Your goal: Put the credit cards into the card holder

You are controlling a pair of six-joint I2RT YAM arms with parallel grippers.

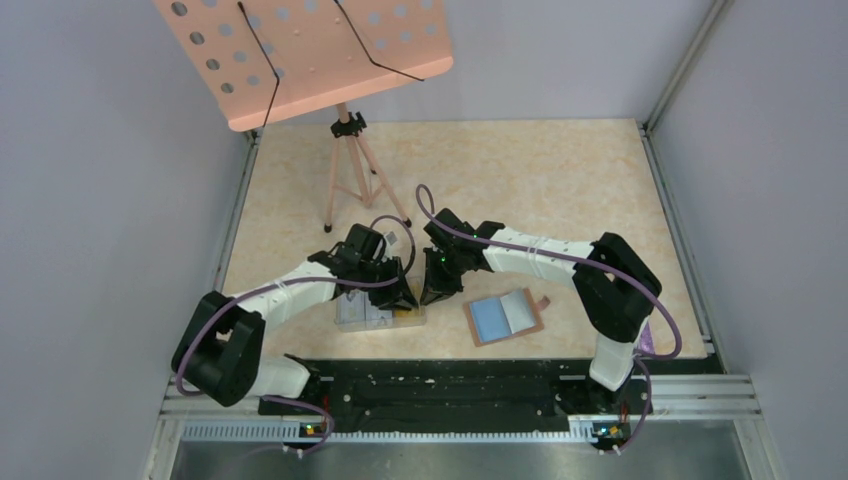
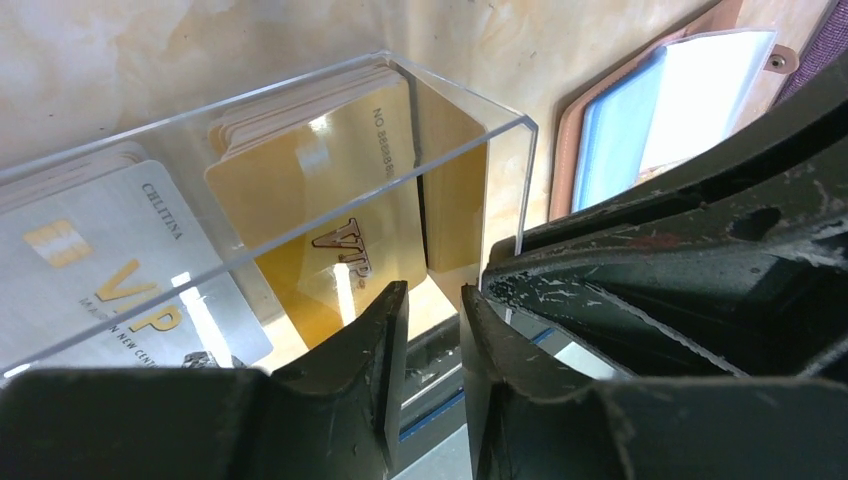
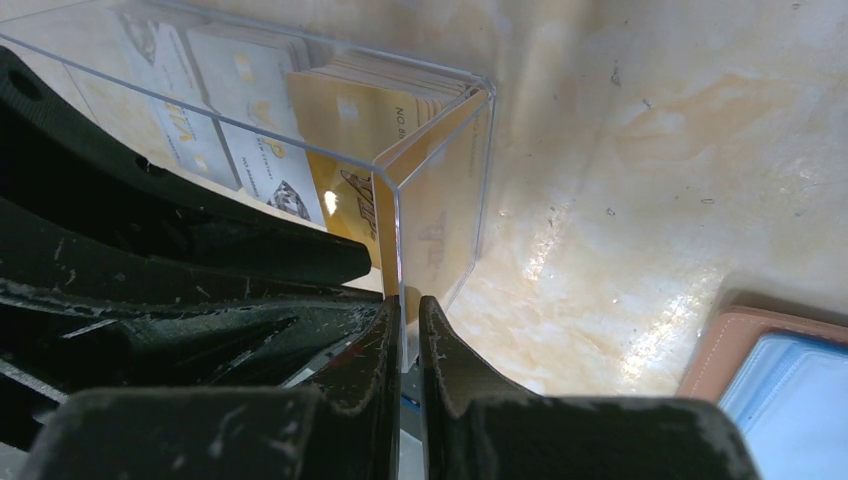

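Observation:
A clear acrylic box (image 1: 350,322) holds stacks of white cards (image 2: 120,260) and gold cards (image 2: 310,190); one gold card stands upright against its end wall. My right gripper is shut on that end wall of the box. My left gripper hangs over the gold stack, part open, with nothing seen between its fingers. The open card holder (image 1: 490,320), brown with blue and clear sleeves, lies on the table to the right of the box.
A pink stand (image 1: 352,160) is at the back left of the table. The back right of the table (image 1: 560,170) is clear.

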